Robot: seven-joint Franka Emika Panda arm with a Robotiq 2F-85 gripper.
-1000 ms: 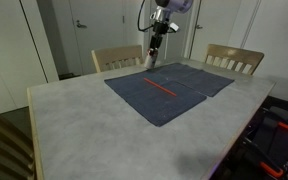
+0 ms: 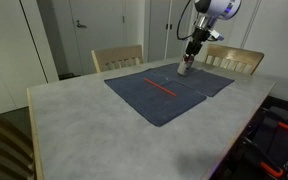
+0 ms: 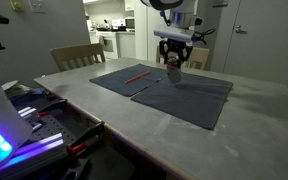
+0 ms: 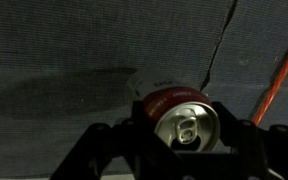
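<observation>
A can with a silver top and pull tab, a red band and a pale lower side point(image 4: 184, 122) shows in the wrist view. My black gripper is shut on it, with dark fingers on both sides of its top. The same can point(image 2: 183, 69) is at the far right of the dark cloth point(image 2: 149, 100) in exterior view 1. Exterior view 2 has the can point(image 3: 173, 72) upright under my gripper point(image 3: 173, 60), near the cloth's far edge. Whether its base touches the cloth, I cannot tell.
A thin red-orange stick point(image 2: 160, 88) lies on the cloth, left of the can in exterior view 1. Wooden chairs point(image 2: 234, 59) stand along the far side of the white table point(image 2: 69, 120). Much of the cloth and the near tabletop is bare.
In exterior view 1, my arm and the can have moved right along the far side of the cloth, farther from the red-orange stick. The stick and cloth stay put.
</observation>
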